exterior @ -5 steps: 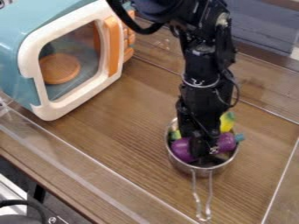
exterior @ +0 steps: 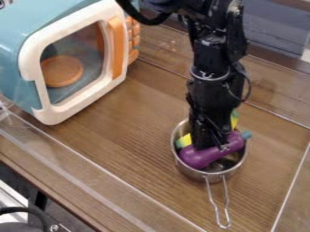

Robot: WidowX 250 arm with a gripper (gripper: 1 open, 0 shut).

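Observation:
The black gripper [exterior: 213, 136] reaches down from the top into a steel pot [exterior: 223, 172] with a long wire handle at the lower right of the table. A purple eggplant [exterior: 200, 157] lies in the pot under the fingers, and a yellow item [exterior: 184, 141] shows beside it, partly hidden by the gripper. The fingertips are dark and overlapped, so whether anything is between them is unclear.
A toy microwave [exterior: 51, 98] with an open-framed front and an orange disc inside stands at the upper left. The wooden table [exterior: 109, 136] is clear between it and the pot. A table edge runs along the lower left.
The gripper has risen slightly in the pot. The eggplant shows more fully beneath it, and the yellow bits at the pot's rim are differently exposed.

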